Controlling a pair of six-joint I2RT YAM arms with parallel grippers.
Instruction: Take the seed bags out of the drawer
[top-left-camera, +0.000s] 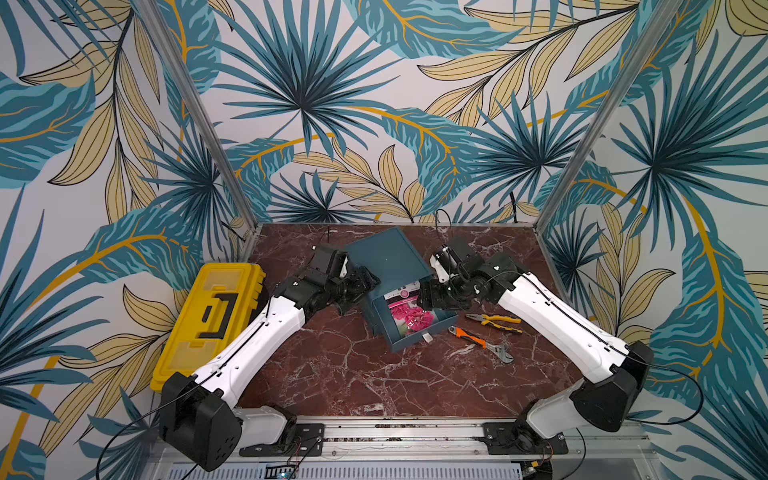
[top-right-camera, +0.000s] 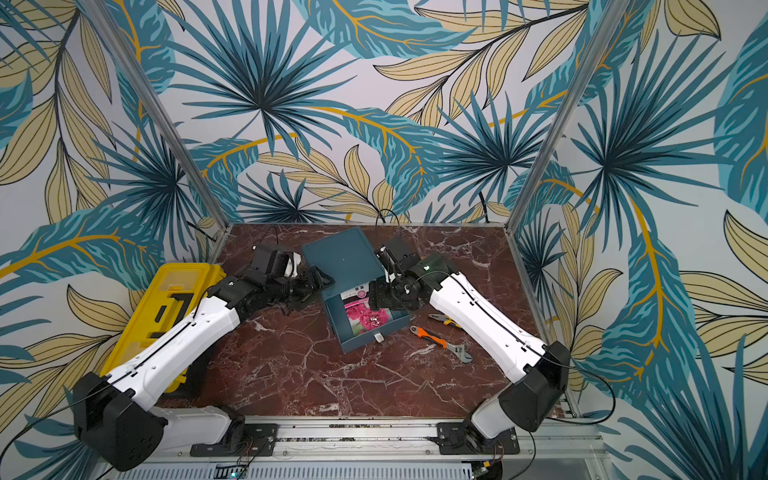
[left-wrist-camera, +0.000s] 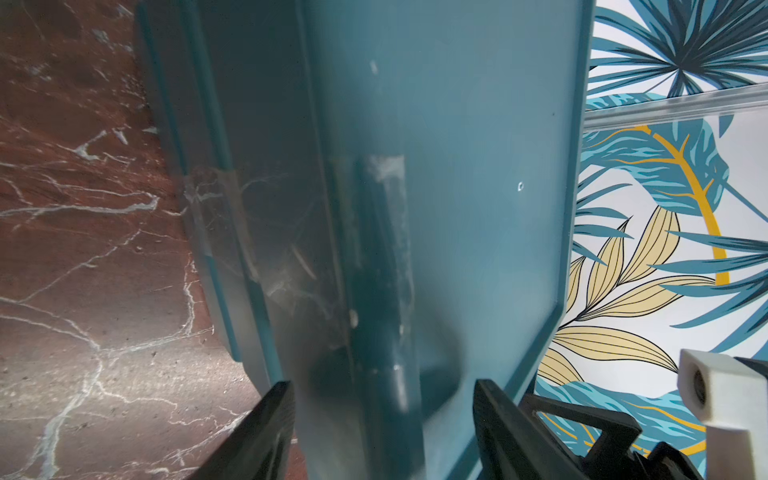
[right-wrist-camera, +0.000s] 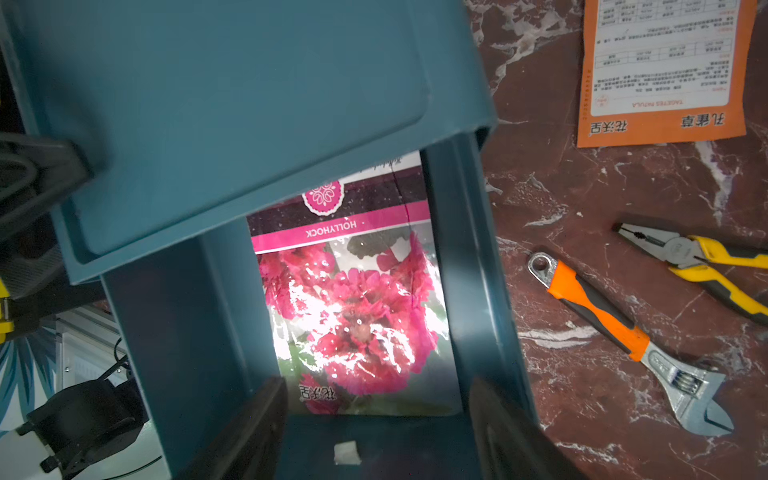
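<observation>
A pink hollyhock seed bag (right-wrist-camera: 360, 320) lies flat inside the pulled-out drawer (right-wrist-camera: 168, 344) of the teal box (right-wrist-camera: 240, 104). Over that drawer my right gripper stands open, its fingers spread to both sides of the bag's near end and not closed on it. An orange-edged seed bag (right-wrist-camera: 664, 64) rests on the table to the right of the box; the right arm hides it in the top left view. My left gripper is part open at the box's left side, with the box's teal edge between and beyond its fingertips.
An orange-handled wrench (right-wrist-camera: 624, 328) and yellow pliers (right-wrist-camera: 696, 260) lie on the table to the right of the drawer. A yellow toolbox (top-left-camera: 209, 320) stands at the far left. The front of the marble table (top-left-camera: 336, 384) is clear.
</observation>
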